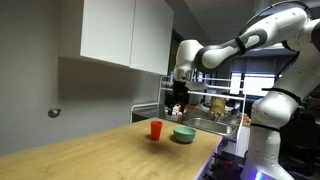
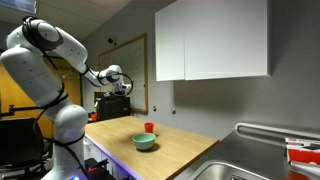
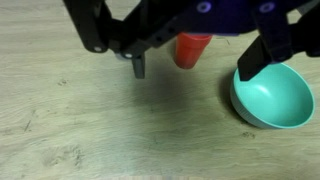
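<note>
My gripper hangs open in the air above the wooden counter. In the wrist view, its two dark fingers stand wide apart. A red cup shows below and between them, partly covered by the gripper's body. It stands on the counter, clear of the fingers. Beside it a round teal bowl sits under the right finger, its inside empty. Exterior view 1 shows the red cup just left of the bowl. From the other side, the bowl is nearer the camera than the cup.
White wall cabinets overhang the counter. A metal sink lies just past the counter's end nearer the cup, with a rack beside it. Much of the wooden counter is bare.
</note>
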